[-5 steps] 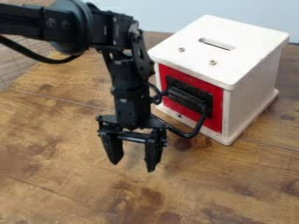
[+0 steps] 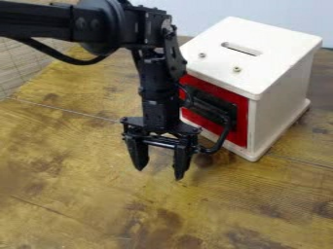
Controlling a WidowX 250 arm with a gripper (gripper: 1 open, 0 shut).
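A black gripper (image 2: 159, 158) on the arm hangs just above the wooden table, its two fingers pointing down and spread apart with nothing between them. It is in front of and to the left of a white wooden box (image 2: 271, 97) with a slot and two small knobs or screws on top. The box's front has a red panel (image 2: 236, 137) with a dark part on it, partly hidden behind the arm and its cable.
The wooden table (image 2: 78, 195) is clear in the foreground and at the left. A pale wall stands behind the box, and a grid-like surface shows at the far left edge.
The gripper has shifted slightly right and up over the last second, toward the box. The box has not moved.
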